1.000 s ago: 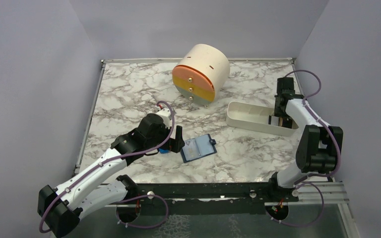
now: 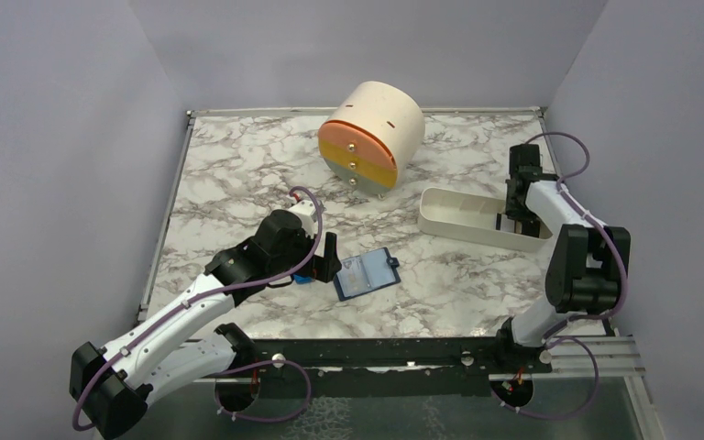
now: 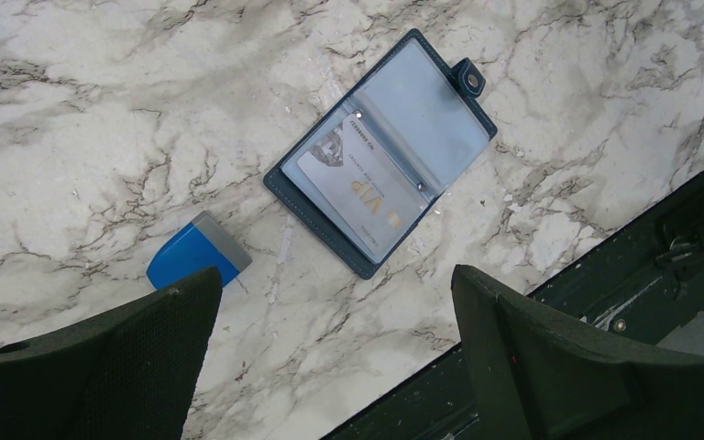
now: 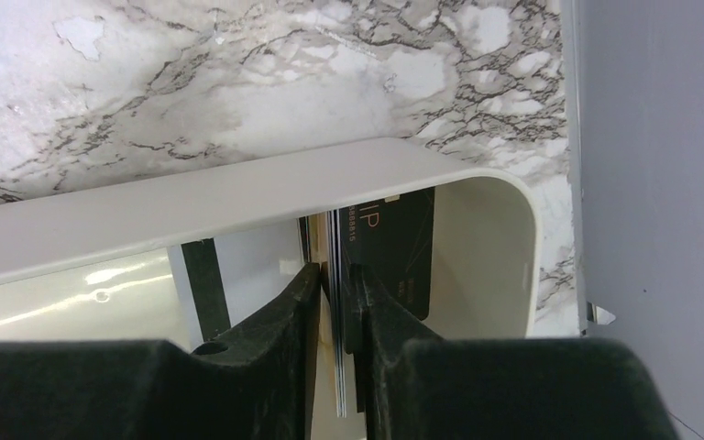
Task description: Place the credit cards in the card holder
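An open blue card holder [image 2: 367, 273] lies mid-front on the table, a white VIP card [image 3: 357, 183] in its left sleeve. Cards stand and lie in the right end of a cream bin [image 2: 458, 220]: a black VIP card [image 4: 399, 257] and a white card [image 4: 252, 266] with a dark stripe. My right gripper is down in the bin, its fingertips close together at the stack of card edges; whether it grips any is unclear. My left gripper hangs open over the table left of the holder, nothing between its fingers.
A small blue object [image 3: 192, 257] lies left of the holder. A cream cylinder with coloured drawers [image 2: 376, 124] stands at the back. The right wall is close beside the bin and right arm. The table centre is clear.
My right arm has shifted very slightly over the bin. The left arm, holder and other objects have not moved.
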